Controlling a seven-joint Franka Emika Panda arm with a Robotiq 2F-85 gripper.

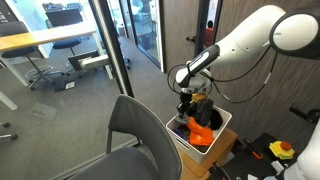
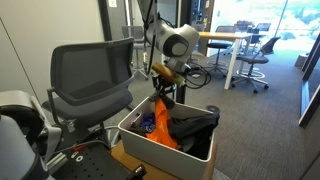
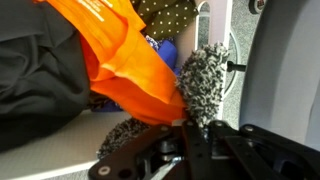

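Observation:
In the wrist view my gripper is shut on cloth: a black-and-white speckled cloth (image 3: 204, 80) gathers at its fingertips. A bright orange cloth (image 3: 140, 70) also narrows toward the fingers; whether it is pinched too, I cannot tell. In exterior view 2 the gripper (image 2: 163, 91) is over the white box (image 2: 170, 158), and the orange cloth (image 2: 161, 125) rises steeply below it. Dark grey cloth (image 3: 40, 75) fills the left of the wrist view. A dotted olive cloth (image 3: 168, 15) and blue cloth (image 3: 167, 50) lie deeper in the box.
Close beside the box is a grey chair (image 1: 140, 140), its edge also along the right of the wrist view. The box rests near a wooden table edge (image 1: 222, 148). Open carpet (image 2: 255, 120) lies on the box's other side.

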